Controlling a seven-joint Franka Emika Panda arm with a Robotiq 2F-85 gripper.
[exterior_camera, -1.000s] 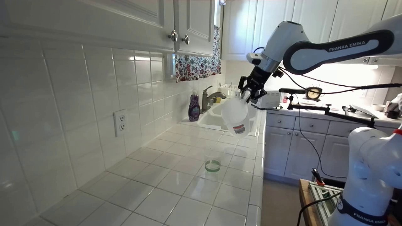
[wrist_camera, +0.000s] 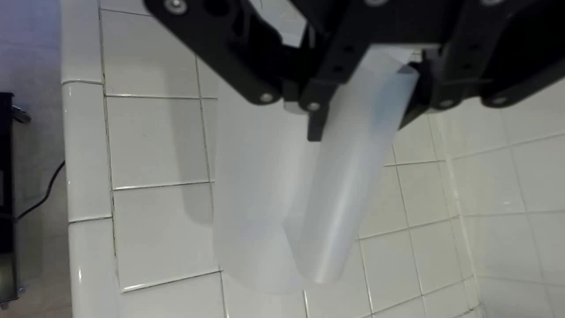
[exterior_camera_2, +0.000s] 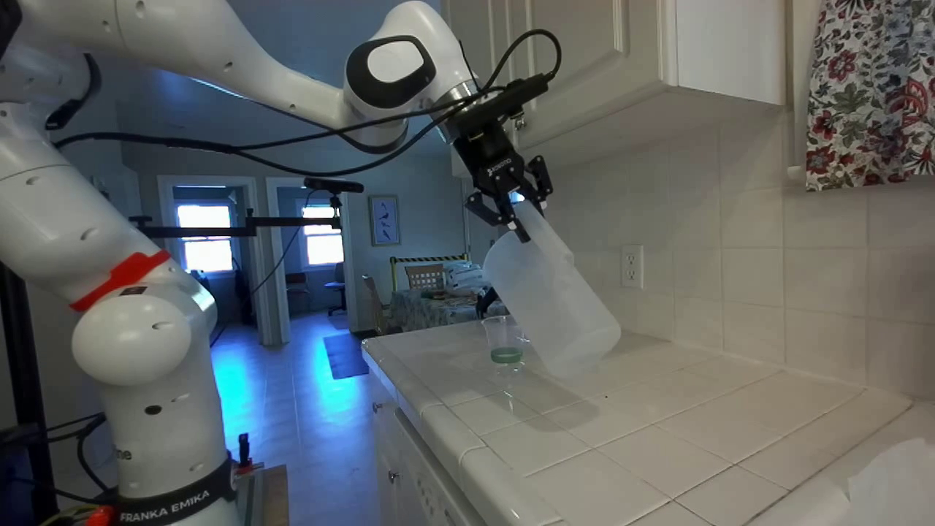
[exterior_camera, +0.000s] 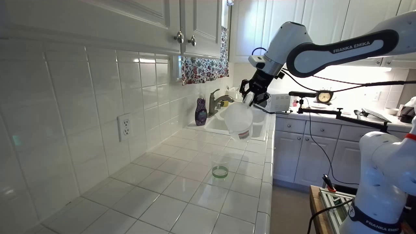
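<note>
A translucent white pitcher (exterior_camera_2: 561, 302) hangs tilted above the counter, with my gripper (exterior_camera_2: 528, 219) shut on its handle. From the wrist view, the black fingers (wrist_camera: 316, 124) stand either side of the pale handle (wrist_camera: 344, 185), and the body lies behind it. A label shows on the pitcher (exterior_camera: 238, 119) in the first exterior view. On the tiles stands a small clear cup (exterior_camera: 220, 169) with a green band low down, upright and apart from the pitcher. Whether the pitcher holds anything is not clear.
A purple bottle (exterior_camera: 201, 111) stands by the faucet (exterior_camera: 213, 103) and the white sink (exterior_camera: 214, 126). The tiled counter (exterior_camera: 175, 195) is clear around the cup. Wall cabinets (exterior_camera: 128, 23) overhang its back side.
My gripper and the pitcher have moved a little to the left in the first exterior view, and the pitcher's tilt looks slightly different. The cup has stayed put.
</note>
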